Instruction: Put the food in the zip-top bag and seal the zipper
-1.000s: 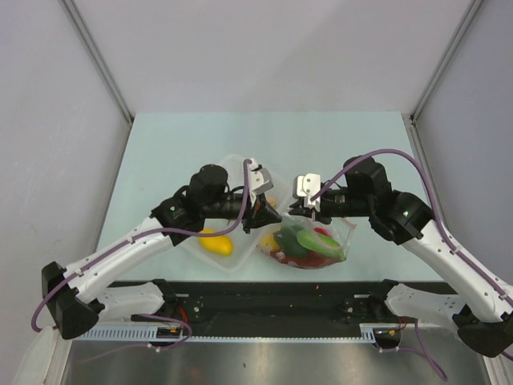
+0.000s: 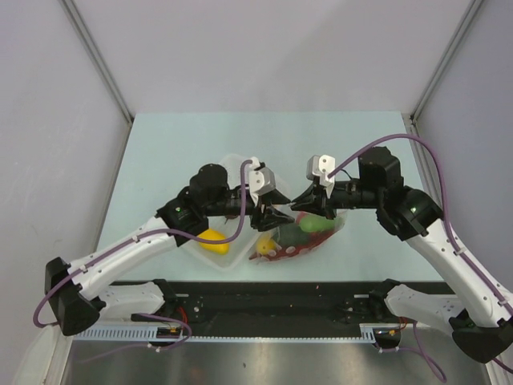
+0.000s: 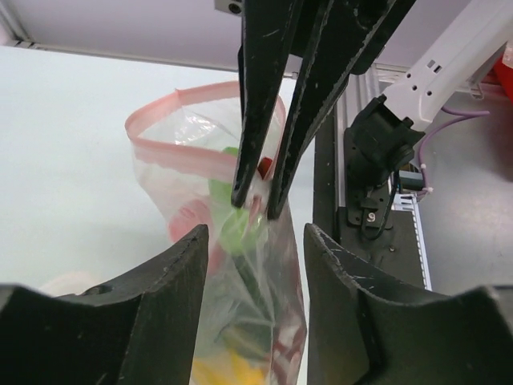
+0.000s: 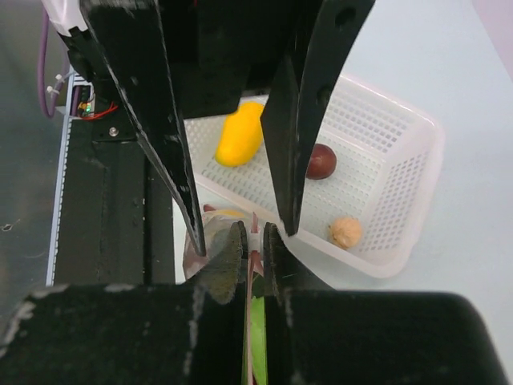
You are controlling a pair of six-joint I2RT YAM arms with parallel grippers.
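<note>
The clear zip bag (image 2: 300,237) holds a green item (image 2: 317,223), a dark green one and a yellow one, with a pink zipper band along its top. My right gripper (image 2: 296,206) is shut on the bag's top edge; in the right wrist view the band rises between its fingertips. My left gripper (image 2: 284,206) is open beside it, its fingers spread on either side of the bag's edge; in the left wrist view the bag stands between and behind the open fingers.
A white perforated basket (image 4: 401,192) with a yellow mango (image 4: 239,135), a dark red round fruit (image 4: 321,162) and a tan lump (image 4: 346,232) lies to the left. The pale board is clear at the back.
My left gripper has opened. The right gripper has moved right and up with the bag's edge.
</note>
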